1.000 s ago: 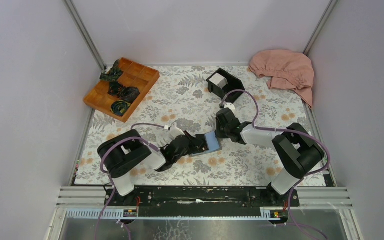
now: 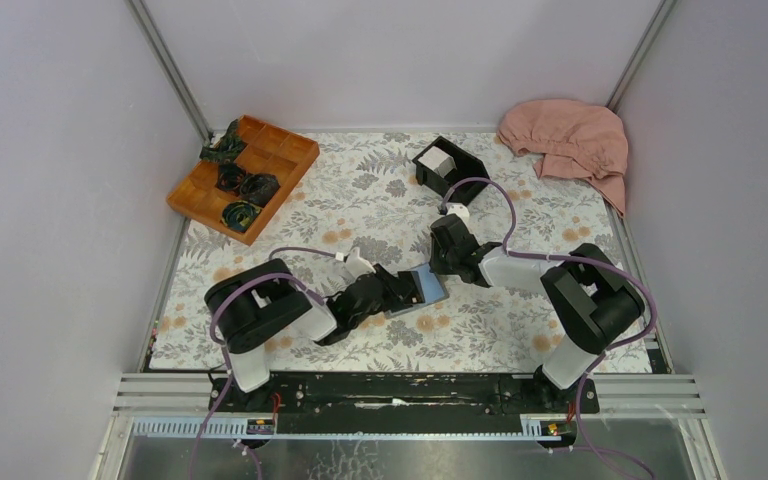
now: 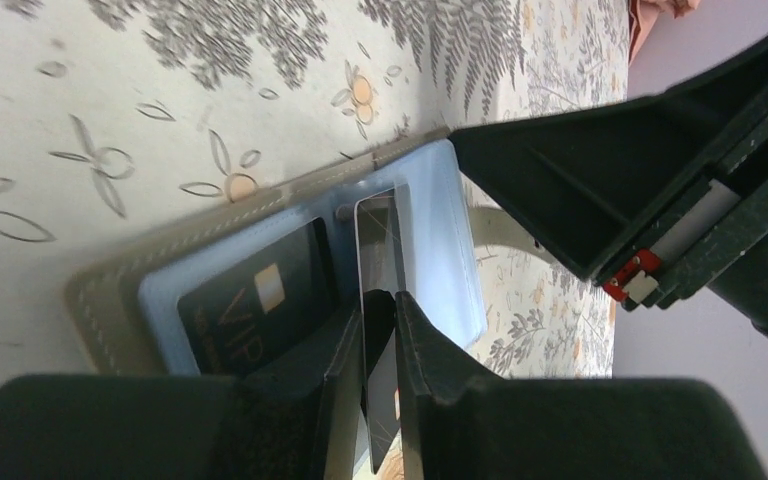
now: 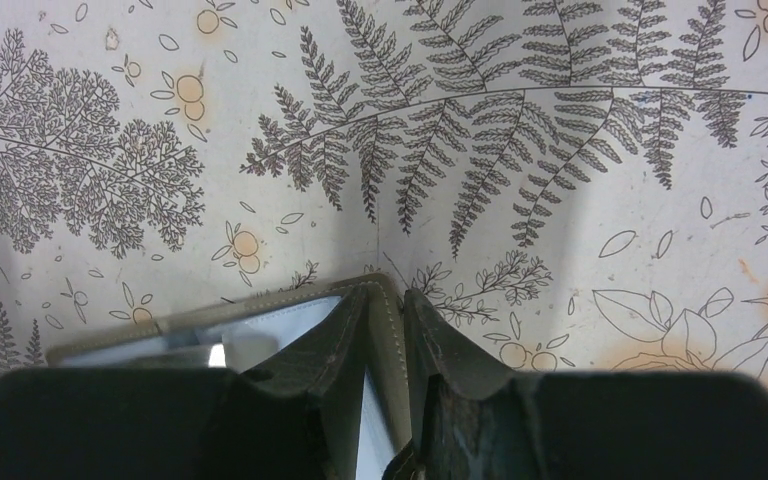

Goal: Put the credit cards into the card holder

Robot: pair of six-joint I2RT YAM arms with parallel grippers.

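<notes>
The card holder (image 3: 105, 290), grey-rimmed with pale blue inside, lies on the patterned table; a black VIP card (image 3: 260, 300) rests in it. A second dark card (image 3: 384, 250) stands on edge over the blue inside, passing between the slightly parted fingertips of my left gripper; whether both fingers pinch it cannot be told. At the holder's corner, my right gripper has its narrowly parted fingers on either side of the stitched rim (image 4: 391, 335); how firmly they press on it is hidden.
At the back left lies a wooden tray (image 2: 285, 150) with dark coils. A black box (image 2: 475, 175) holding a white item stands at the back, and a pink cloth (image 2: 570, 135) is heaped at the back right. Table is clear around the holder.
My left arm has shifted slightly right. The holder has slid and turned a little to the right, and the dark card at the left fingers looks more tilted. The right arm is nearly still.
</notes>
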